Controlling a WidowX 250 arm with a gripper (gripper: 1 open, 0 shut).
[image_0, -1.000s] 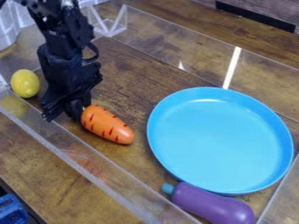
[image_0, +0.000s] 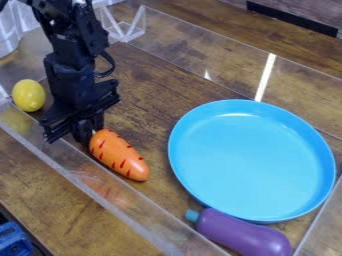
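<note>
The black gripper (image_0: 83, 126) reaches down from the upper left to the top end of an orange toy carrot (image_0: 119, 155) with dark stripes, which lies on the wooden floor of a clear-walled tray. Its fingertips are low by the carrot's tip and partly hidden; the gripper looks shut, and I cannot see anything clearly between its fingers.
A yellow lemon (image_0: 30, 95) lies left of the gripper. A large blue plate (image_0: 251, 158) fills the right, with a purple eggplant (image_0: 245, 233) below it. Clear tray walls run along the sides. The wood at upper middle is free.
Over the last second the carrot has shifted down and to the left, turning more upright in view. The gripper has moved slightly along with it, staying at its top end.
</note>
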